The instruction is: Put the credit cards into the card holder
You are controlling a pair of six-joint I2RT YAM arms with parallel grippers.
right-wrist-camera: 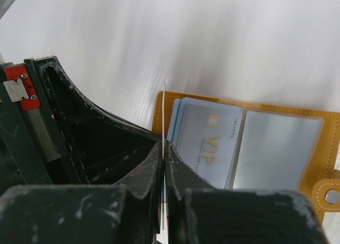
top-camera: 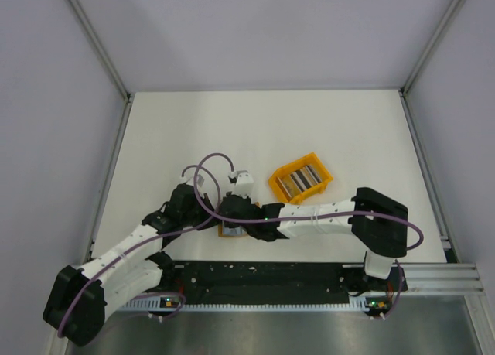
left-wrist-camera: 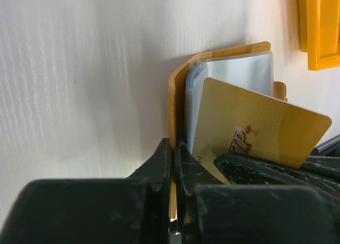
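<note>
The brown leather card holder (left-wrist-camera: 178, 95) is opened beneath the grippers. My left gripper is shut on its upright edge. A gold card (left-wrist-camera: 234, 116) stands tilted beside the holder's clear pockets, and a dark finger of the right gripper lies against it. From the right wrist, that card appears edge-on as a thin pale line (right-wrist-camera: 163, 106), with my right gripper shut on it. It meets the pocket end of the holder; whether its lower edge is inside a pocket cannot be told. A silver VIP card (right-wrist-camera: 212, 143) shows in one pocket.
Behind and to the right stands an orange rack (top-camera: 328, 172) with several cards in its slots. A clear sleeve (right-wrist-camera: 279, 148) and a snap strap (right-wrist-camera: 326, 195) lie on the holder's right part. The white table's far half is bare.
</note>
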